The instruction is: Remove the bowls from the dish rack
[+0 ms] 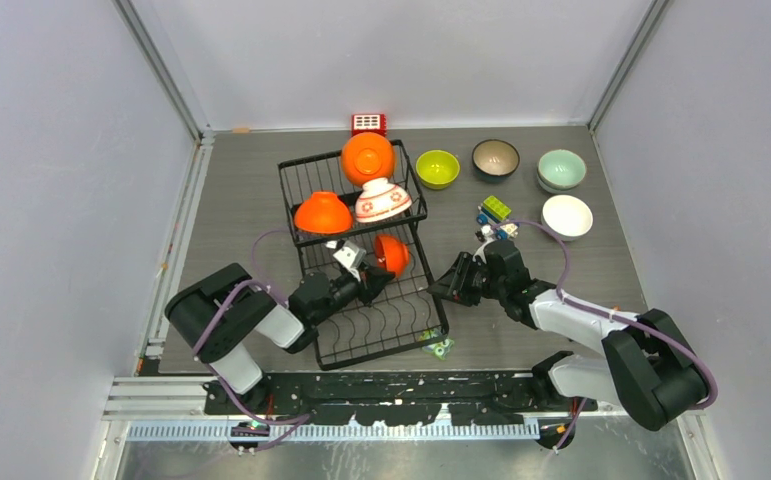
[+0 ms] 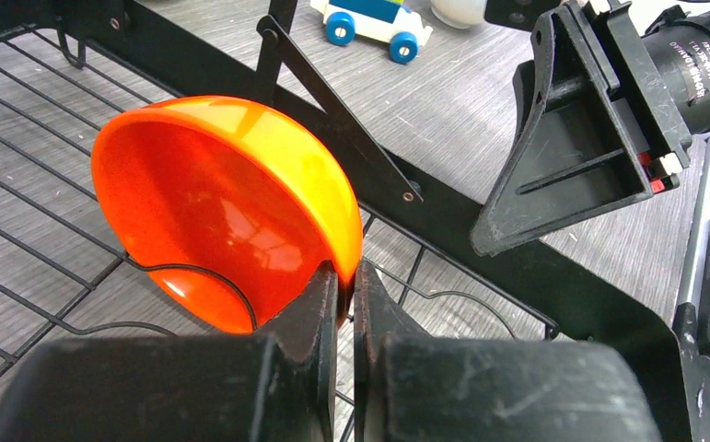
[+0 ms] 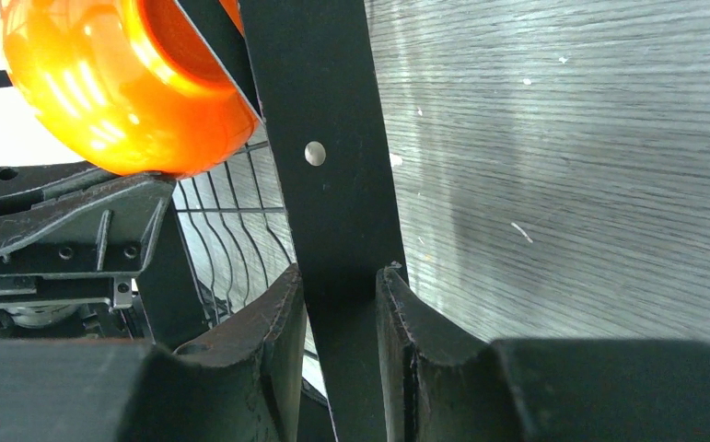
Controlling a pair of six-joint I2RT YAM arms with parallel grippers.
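Note:
My left gripper is shut on the rim of an orange bowl (image 2: pixel 213 212) that stands on its side in the lower tier of the black dish rack (image 1: pixel 381 350). My right gripper is shut on the rack's black side bar (image 3: pixel 328 203). In the top view, the upper tier holds an orange bowl (image 1: pixel 369 152), a second orange bowl (image 1: pixel 321 214) and a white patterned bowl (image 1: pixel 383 202).
At the right stand a green bowl (image 1: pixel 437 166), a dark bowl (image 1: pixel 496 156), a mint bowl (image 1: pixel 562 167) and a white bowl (image 1: pixel 566 216), with a toy block car (image 1: pixel 496 215). The table left of the rack is clear.

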